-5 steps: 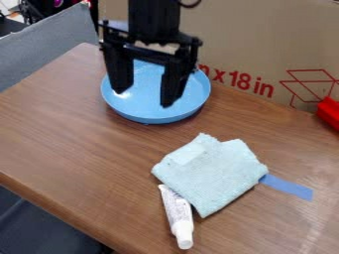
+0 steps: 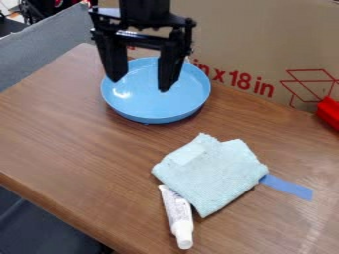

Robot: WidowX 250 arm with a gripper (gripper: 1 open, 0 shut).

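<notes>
My black gripper (image 2: 142, 69) hangs open over a round light blue plate (image 2: 155, 107), its two fingers apart with nothing seen between them. A folded pale cloth (image 2: 212, 171) lies on the wooden table at the lower right. A white tube (image 2: 177, 216) with a white cap lies beside the cloth, toward the front.
A cardboard box (image 2: 249, 42) with red printing stands behind the plate. A red object (image 2: 330, 113) sits at the right edge. A strip of blue tape (image 2: 287, 187) is on the table. The left part of the wooden tabletop (image 2: 66, 129) is clear, down to its front edge.
My gripper has risen a little over the plate compared with a second ago. The plate, cloth and tube have not moved.
</notes>
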